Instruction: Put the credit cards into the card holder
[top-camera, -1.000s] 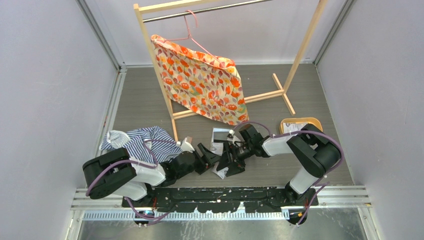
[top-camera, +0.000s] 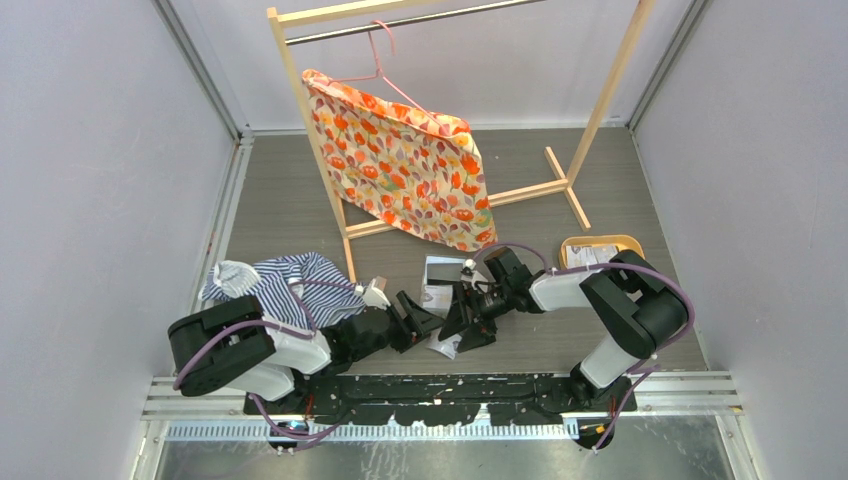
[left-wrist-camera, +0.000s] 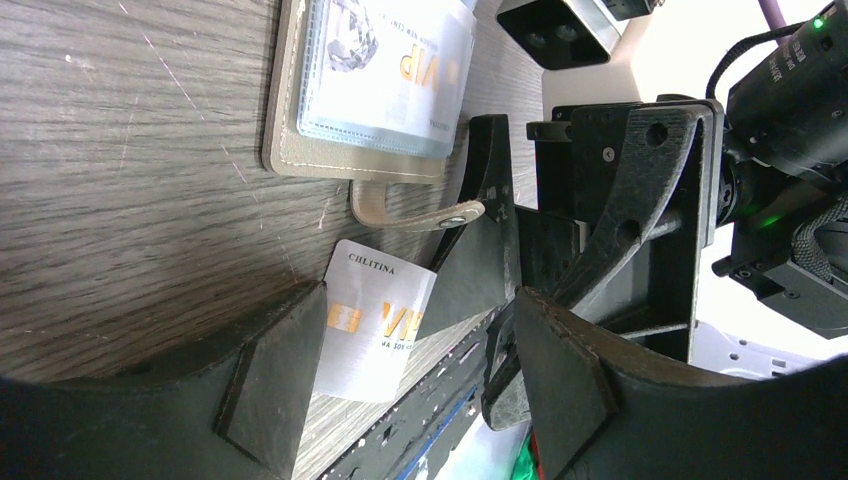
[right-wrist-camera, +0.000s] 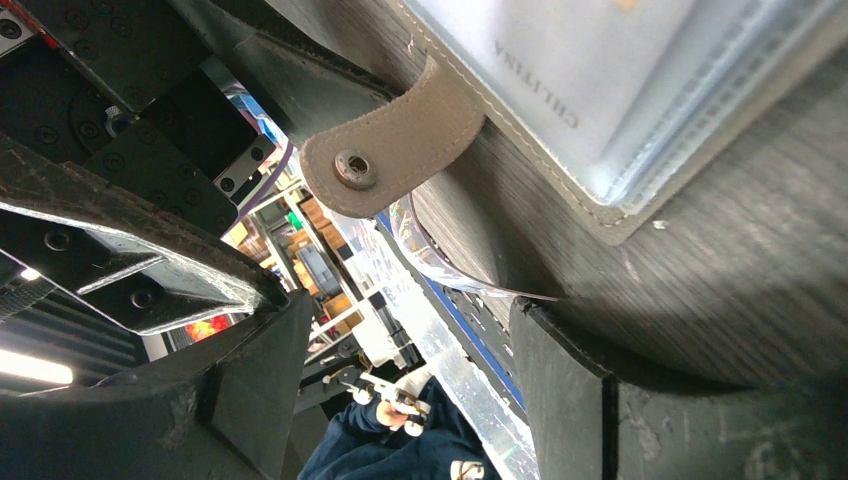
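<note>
A white card with gold print lies in front of the open card holder, close to its snap strap. My left gripper is open, its fingers spread to either side of the card in the left wrist view. From the right, my right gripper reaches in, its fingers apart. In the right wrist view, the card shows nearly edge-on, bent, and one end meets the tip of a right finger; whether it is pinched does not show. Clear sleeves in the holder carry a printed card.
A yellow basket with more cards stands at the right. Striped cloth lies on the left, and a wooden rack with a floral cloth stands behind. Both grippers are crowded close together.
The right gripper has shifted slightly to the right, and the card has shifted a little to the right as well. The left arm looks nearly still.
</note>
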